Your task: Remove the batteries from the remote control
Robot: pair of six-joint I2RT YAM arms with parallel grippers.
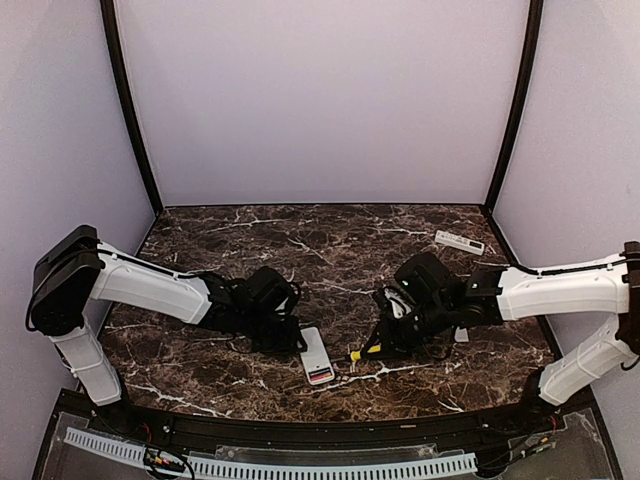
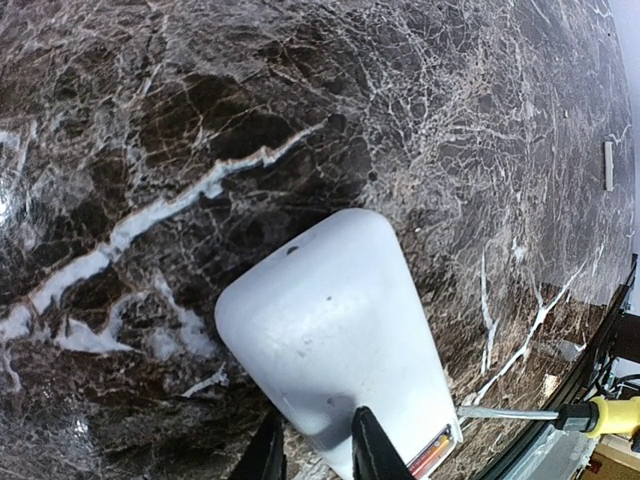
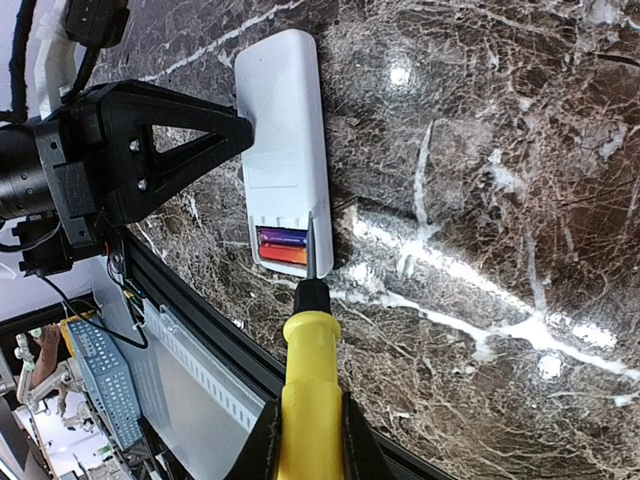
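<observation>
The white remote control (image 3: 285, 120) lies back-up on the marble table, its battery compartment uncovered at the near end. Two batteries sit side by side in it, a purple one (image 3: 282, 237) and an orange one (image 3: 283, 254). My right gripper is shut on the yellow handle of a screwdriver (image 3: 310, 370). Its thin metal tip reaches the remote's right edge beside the compartment; whether it touches is unclear. At the remote's left edge is my left gripper, its fingers slightly apart, one of them over the white body.
A long white strip-like object (image 1: 459, 242) lies at the back right of the table. The small white piece (image 1: 461, 335) by the right arm is probably the battery cover. Open marble stretches behind the remote.
</observation>
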